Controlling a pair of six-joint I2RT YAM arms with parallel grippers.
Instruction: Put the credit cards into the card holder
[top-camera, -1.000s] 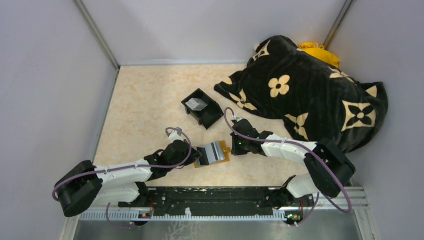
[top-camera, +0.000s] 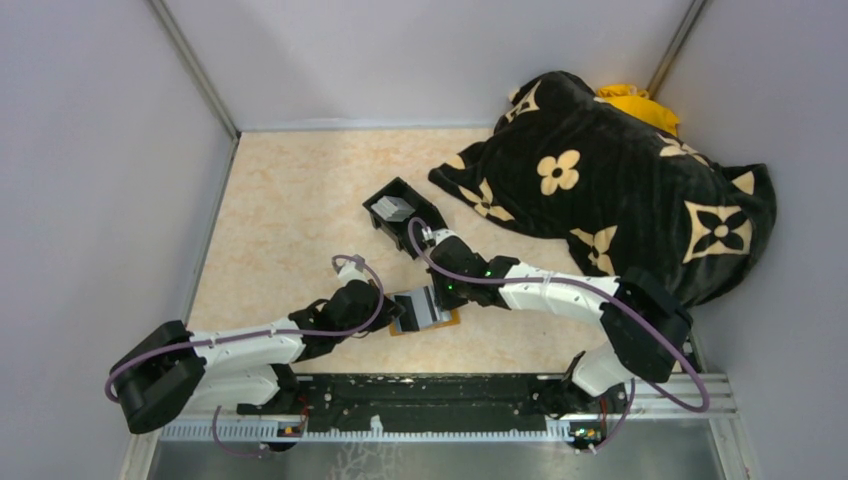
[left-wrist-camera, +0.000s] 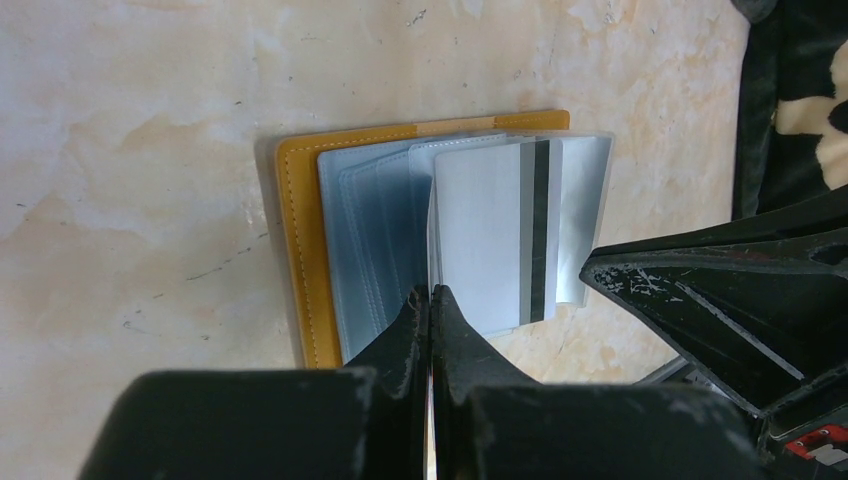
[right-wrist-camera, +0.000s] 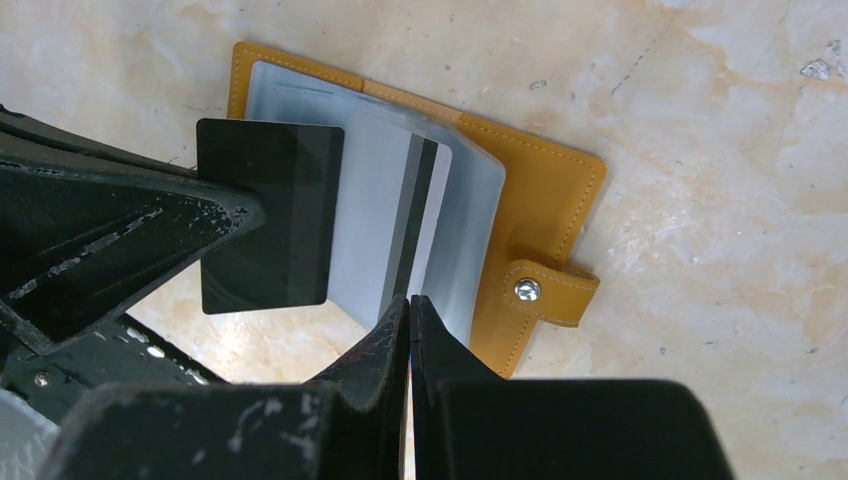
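Observation:
The tan card holder (top-camera: 456, 319) lies open on the table, its clear pages facing up. A white card with a dark stripe (right-wrist-camera: 376, 200) is on the clear pages, seemingly within a sleeve. My left gripper is shut on a black card, which shows edge-on between its fingertips in the left wrist view. That card stands over the holder's left part, beside the white card. From the right, my right gripper reaches over the holder near the striped card. It is shut, and nothing shows between its fingers.
A black tray (top-camera: 430, 222) with several whitish cards (top-camera: 393, 209) stands behind the holder. A black patterned blanket (top-camera: 610, 190) covers the back right. The holder's strap with a snap (right-wrist-camera: 550, 291) lies at its right edge. The table's left side is bare.
My right gripper has moved left, from beside the holder's right edge to over its clear pages. The left arm, the holder and the tray have stayed in place.

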